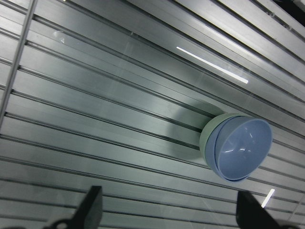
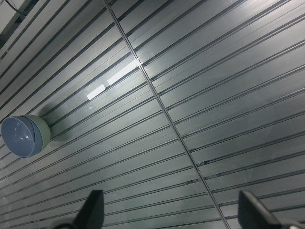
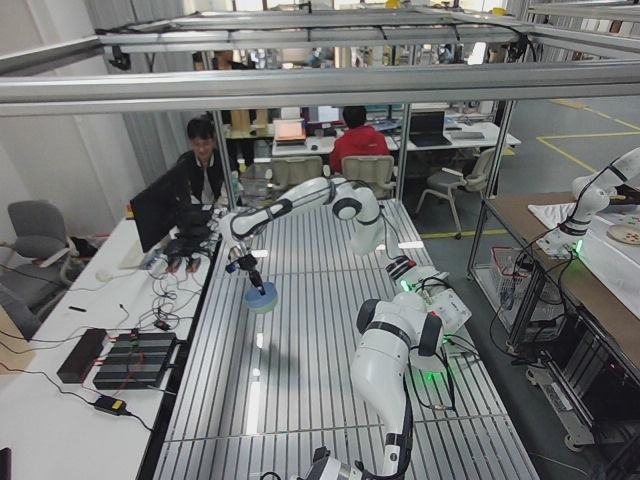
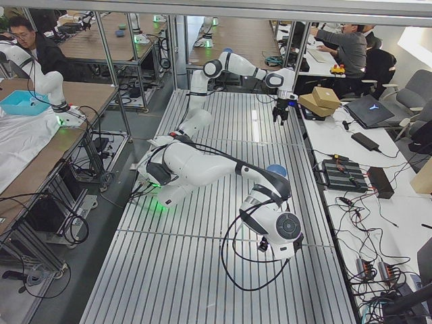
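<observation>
Nested blue and pale green bowls (image 3: 264,301) (image 1: 242,147) (image 2: 18,136) (image 4: 277,169) stand on the slatted metal table. In the left wrist view they lie right of centre, ahead of my left gripper, whose fingers are wide apart and empty. My right gripper is also open and empty, with the bowls at the left edge of its view, just below mid-height. In the camera left view the far arm's dark fingers overlap the bowls; whether they touch cannot be told.
The white arms and their cables occupy one side of the table (image 3: 250,400). A white desk (image 3: 60,440) with electronics and cables runs alongside. Much of the slatted surface is bare.
</observation>
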